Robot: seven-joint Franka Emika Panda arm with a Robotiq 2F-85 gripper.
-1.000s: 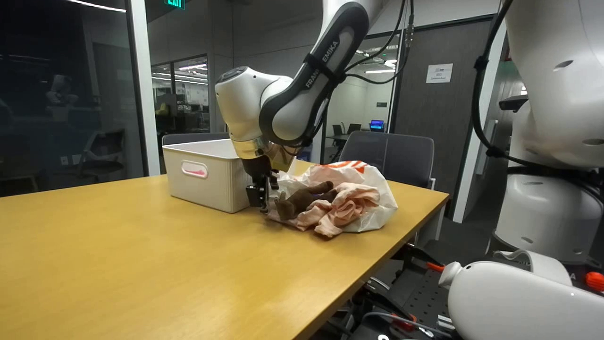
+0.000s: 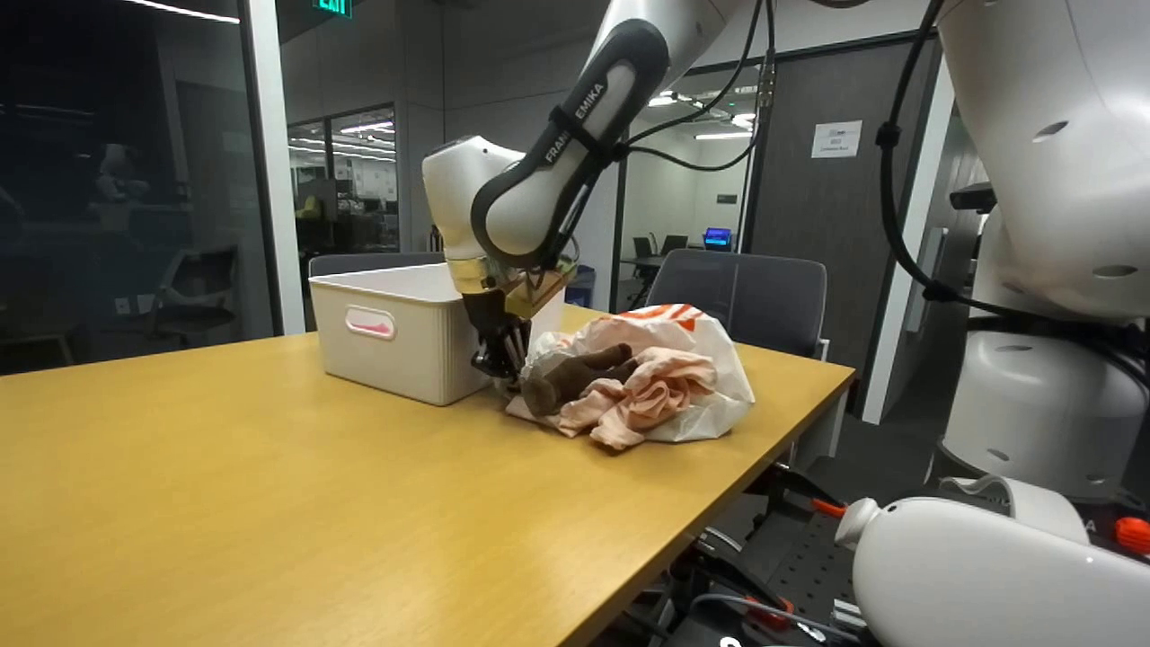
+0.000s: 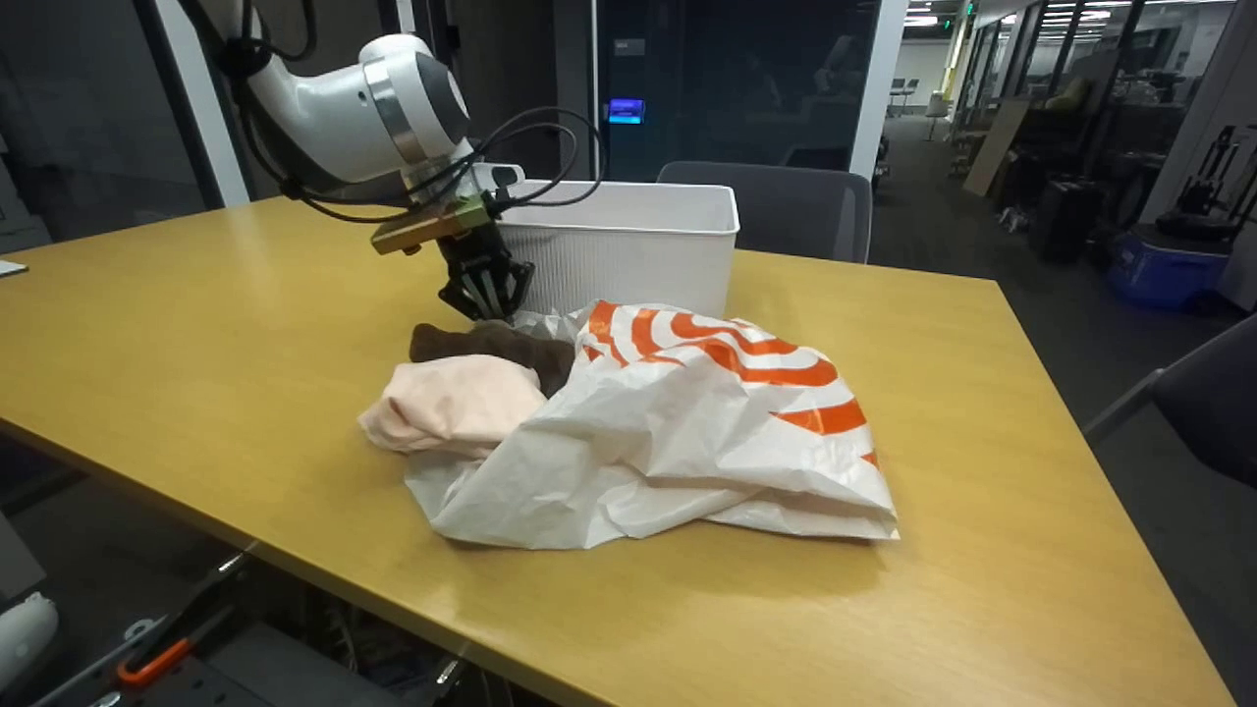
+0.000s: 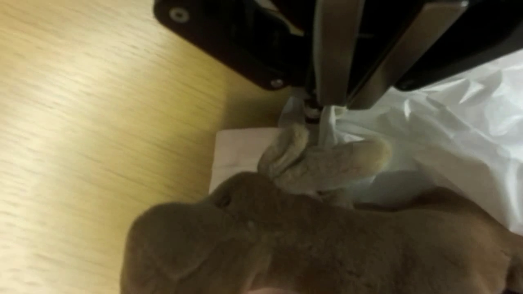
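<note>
A white plastic bag with orange stripes (image 3: pixel 707 412) lies crumpled on the table, its mouth toward my gripper (image 2: pixel 511 377). At the mouth lie a brown plush toy (image 2: pixel 577 379) and a pale pink cloth (image 3: pixel 454 403). In the wrist view the toy (image 4: pixel 304 235) fills the lower part, its ear or limb just below my gripper. The fingers (image 4: pixel 338 54) meet at their tips. A thin gathered fold of the plastic bag (image 4: pixel 329 128) runs up to these tips, and my gripper is shut on it.
A white ribbed bin (image 2: pixel 404 340) stands right beside the gripper, with something pink showing through its handle hole. The table (image 2: pixel 237 464) is clear toward the front left. Chairs (image 2: pixel 744 296) stand behind the table.
The gripper has gone from open to shut at the bag's edge and has tilted and shifted slightly. The toy, cloth and bag have moved only a little.
</note>
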